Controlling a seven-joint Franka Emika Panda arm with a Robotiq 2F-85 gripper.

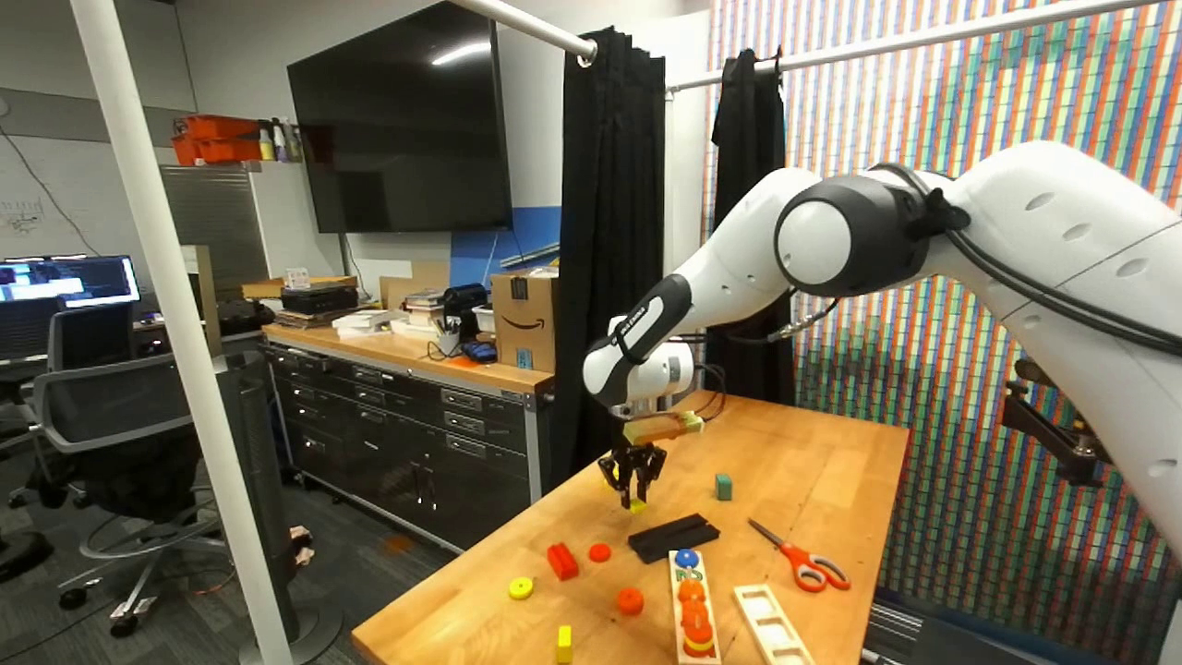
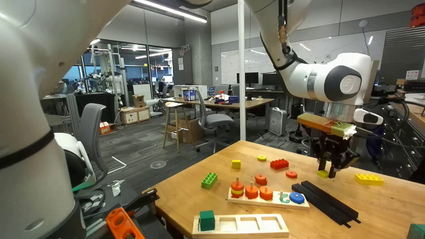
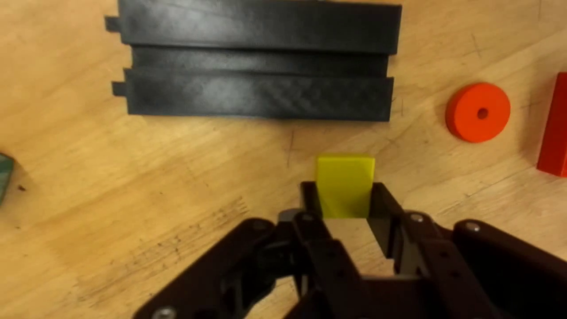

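A small yellow block is pinched between the two black fingertips in the wrist view, so my gripper is shut on it. In exterior view 2 the gripper points down over the table, with the yellow block at its tips. Exterior view 1 shows the gripper beyond the black grooved track, with the yellow block held low. It looks slightly clear of the wood.
Near the gripper lie a black track, an orange disc and a red brick. A peg board with discs, a wooden tray holding a green cube, and scissors lie on the nearer side. A yellow brick is beside the gripper.
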